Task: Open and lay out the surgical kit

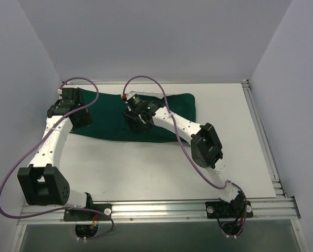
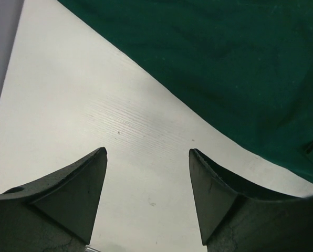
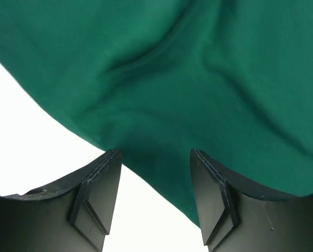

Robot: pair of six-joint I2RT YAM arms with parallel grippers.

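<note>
A dark green cloth (image 1: 106,126) lies spread along the back of the white table, flat at its left and creased towards the right. At the cloth's left end is my left gripper (image 1: 82,122); in the left wrist view its fingers (image 2: 93,170) stand apart over bare table beside the cloth's edge, with nothing between them. Over the middle of the cloth I see my right gripper (image 1: 135,123). Its fingers (image 3: 106,178) are also apart in the right wrist view, with only the cloth's edge and white table showing behind the gap. No instruments can be made out.
Bare white table (image 1: 146,173) fills the front and the right side. Grey walls (image 1: 156,42) close off the back and both sides. A thin pale strip (image 1: 154,94) shows by the cloth's rear edge. Purple cables (image 1: 183,142) loop over both arms.
</note>
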